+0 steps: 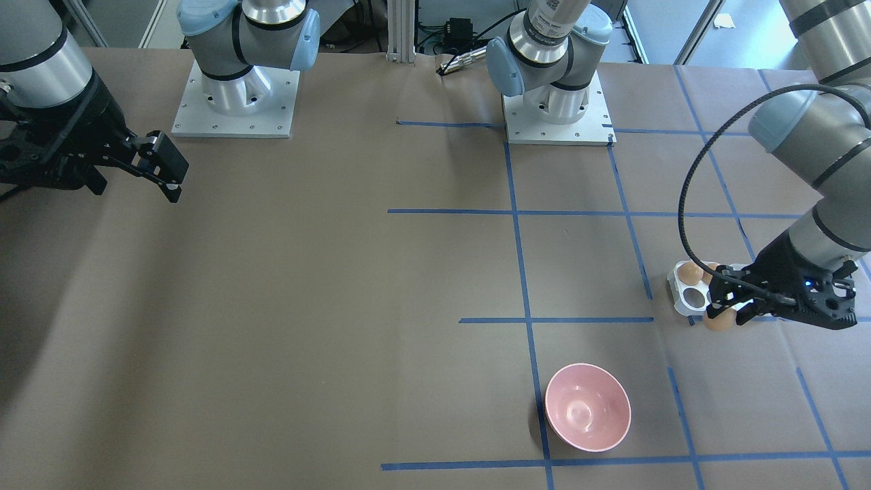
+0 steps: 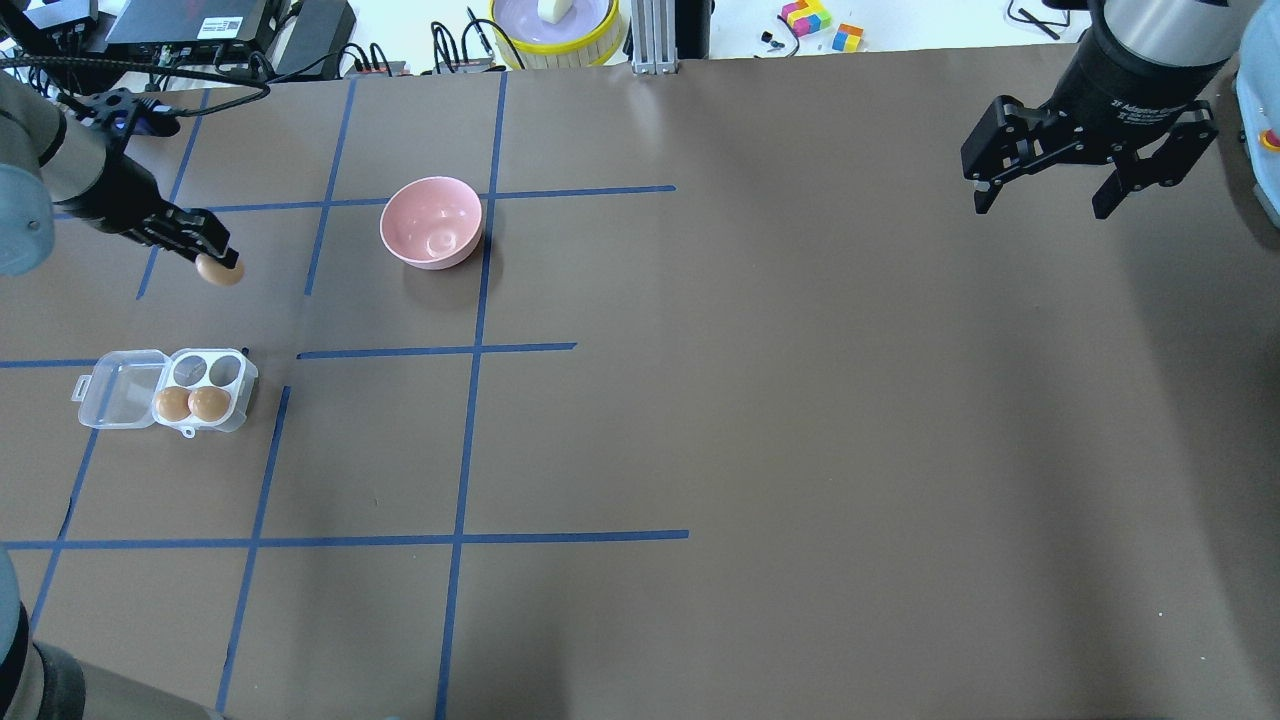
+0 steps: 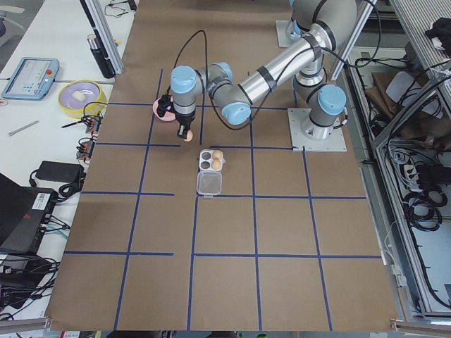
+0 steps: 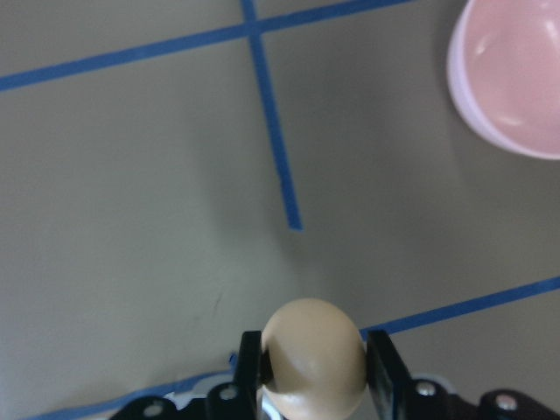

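My gripper is shut on a light brown egg point(image 2: 221, 270), held above the table beside the clear egg carton point(image 2: 204, 367); in the left wrist view the egg sits between both fingertips. The open carton holds two eggs point(image 2: 208, 404) in one row, and two empty cups show. A pink bowl point(image 2: 431, 222) stands on the table, apart from the held egg; in the left wrist view it is at the upper right.
Blue tape lines grid the table point(image 2: 840, 396). Another arm's black gripper point(image 2: 1092, 150) hangs at the far side from my arm. The middle of the table is clear.
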